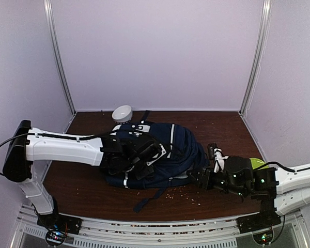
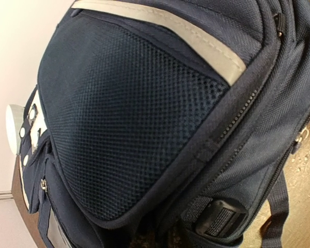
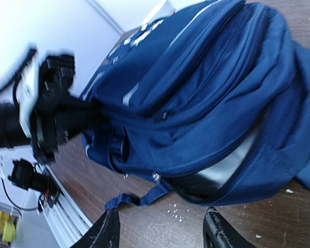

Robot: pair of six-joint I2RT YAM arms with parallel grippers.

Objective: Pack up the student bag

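The navy backpack (image 1: 168, 150) lies on its back across the middle of the table, its opening facing the right side. At its front left part my left gripper is shut on the bag's fabric; its fingertips are mostly hidden there. The left wrist view is filled by the bag's mesh pocket (image 2: 129, 108) and its pale strip. Beside the bag's right end, my right gripper stands part open with nothing between its fingers. A loosely sagging zipped edge (image 3: 206, 168) and grey lining (image 3: 222, 168) show ahead of it.
A white bowl (image 1: 122, 113) stands behind the bag at the back left. Something lime green (image 1: 257, 163) sits at the right edge, partly behind the right arm. Small crumbs (image 1: 183, 196) and a loose strap (image 1: 149, 199) lie in front of the bag.
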